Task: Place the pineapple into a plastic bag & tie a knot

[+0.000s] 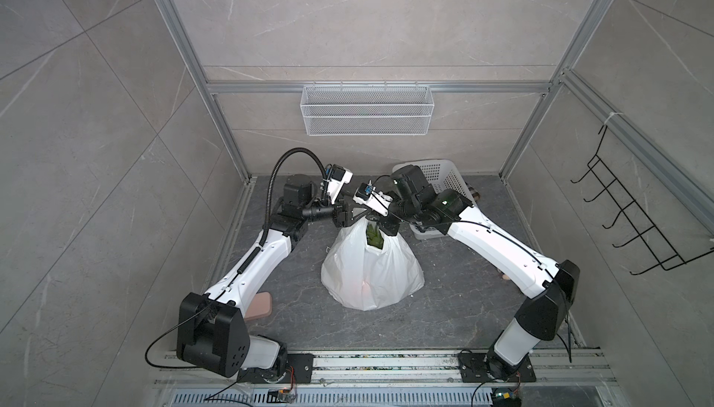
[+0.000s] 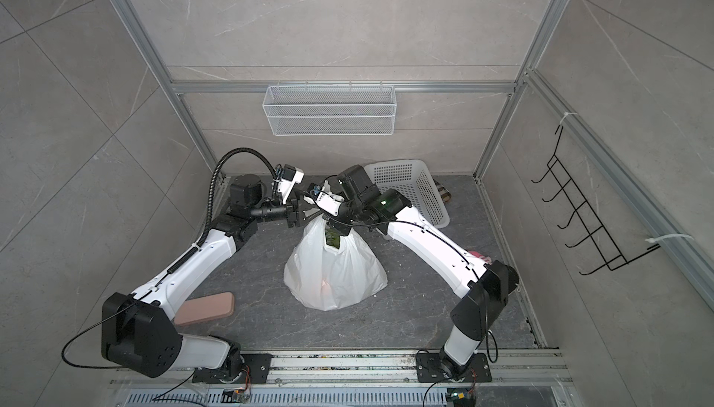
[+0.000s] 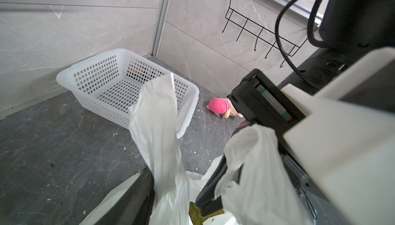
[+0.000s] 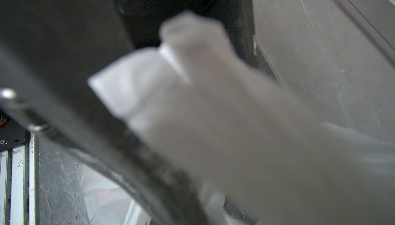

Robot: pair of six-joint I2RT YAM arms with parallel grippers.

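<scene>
A white plastic bag (image 1: 372,280) (image 2: 334,277) stands mid-floor, green pineapple leaves (image 1: 374,234) (image 2: 332,236) showing in its mouth. My left gripper (image 1: 347,213) is at the bag's top left, partly open; in the left wrist view a white handle strand (image 3: 158,126) rises by its dark finger (image 3: 137,196), whether gripped I cannot tell. My right gripper (image 1: 380,221) is directly beside it above the leaves, shut, with white plastic (image 4: 222,114) at its fingers, blurred in the right wrist view.
A white perforated basket (image 2: 431,206) stands behind at right, with a pink-capped toy (image 3: 218,105) beside it. A pink pad (image 2: 204,308) lies front left. A wire rack hangs on the right wall and a mesh shelf on the back wall.
</scene>
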